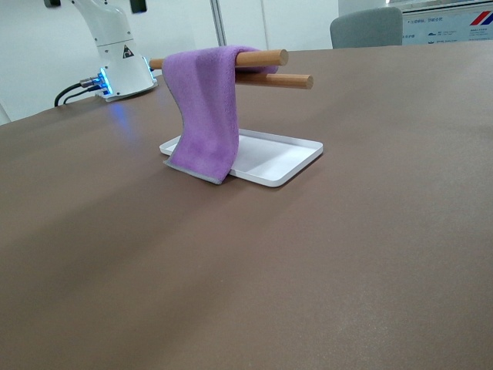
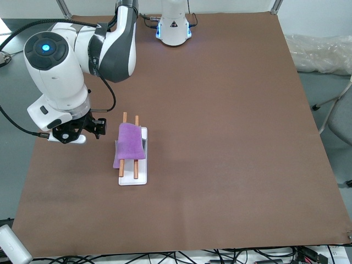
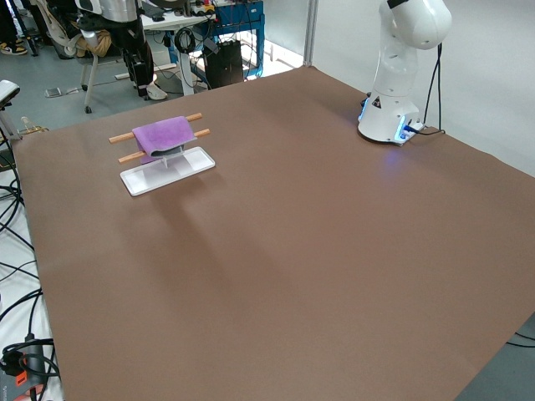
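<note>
A purple cloth [image 2: 131, 142] hangs draped over two wooden rods [image 1: 273, 81] on a small rack standing on a white tray [image 2: 132, 179]. In the top view the cloth [image 1: 200, 116] drapes down to the tray's edge; in the right view it [image 3: 163, 134] lies across both rods. My gripper [image 2: 93, 127], black at the wrist of the white arm in the left view, is left of the rack, apart from the cloth. Whether its fingers are open or shut is hard to tell.
The brown table [image 2: 220, 137] is clear around the rack. My white arm's base [image 3: 387, 117] stands at the far edge. Cables run beyond the table's edges.
</note>
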